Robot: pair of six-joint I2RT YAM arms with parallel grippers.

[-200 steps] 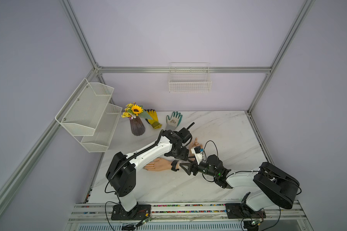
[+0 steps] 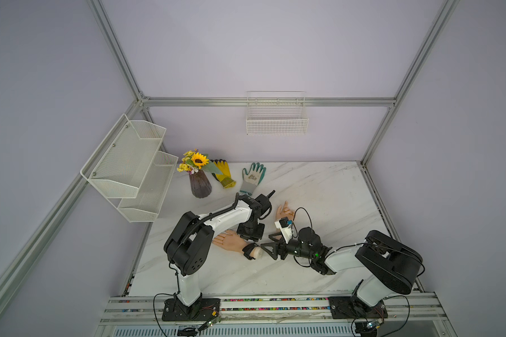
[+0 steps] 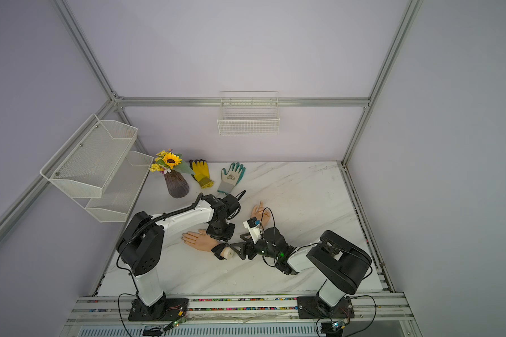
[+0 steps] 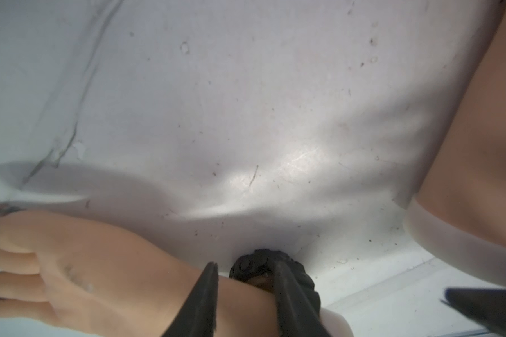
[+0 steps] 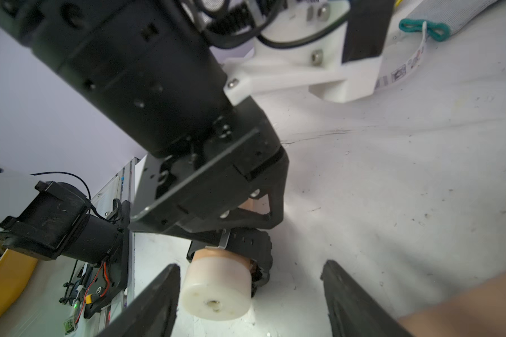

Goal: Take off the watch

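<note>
A black watch circles the wrist of a mannequin hand lying palm down; the same strap shows at the bottom of the left wrist view. My left gripper is over that wrist with fingers part open, one near the strap; whether it touches is unclear. My right gripper stands open at the hand's white stump end, with nothing held.
A second mannequin hand lies behind the right gripper. A vase of flowers, a yellow glove and a grey-green glove are at the back. Wire shelves hang left; the table's right is clear.
My left gripper has moved left and toward the front. The watched hand has turned slightly, its wrist end now nearer the front. The right arm has shifted slightly.
</note>
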